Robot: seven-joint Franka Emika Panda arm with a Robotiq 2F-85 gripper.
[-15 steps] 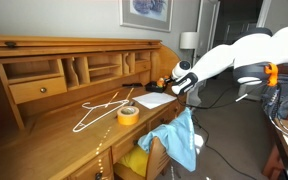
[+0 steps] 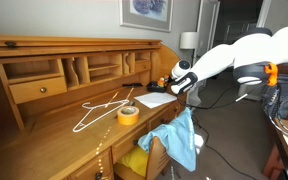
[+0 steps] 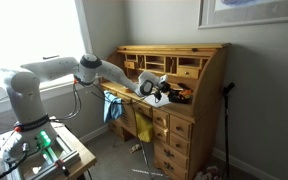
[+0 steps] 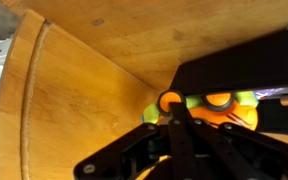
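At the far end of the wooden desk, my gripper [image 2: 171,81] reaches down beside the desk's side panel. In the wrist view the dark gripper is shut, and nothing shows between its fingers. Right at its fingertips are orange and green objects [image 4: 222,101], in or against a black holder [image 4: 239,66]; the gripper partly covers them. From the second exterior view, the gripper [image 3: 161,88] hangs over the desk top close to a dark holder with orange things [image 3: 181,93]. Whether it touches them I cannot tell.
A white hanger [image 2: 101,115], a roll of orange tape [image 2: 128,115] and a pale sheet [image 2: 155,100] lie on the desk. A blue cloth [image 2: 180,138] hangs at the front, near a yellow cloth [image 2: 135,160]. Cubbyholes [image 2: 72,72] line the back.
The arm and gripper have barely moved at the far end of the desk. The hanger, tape and cloths are where they were.
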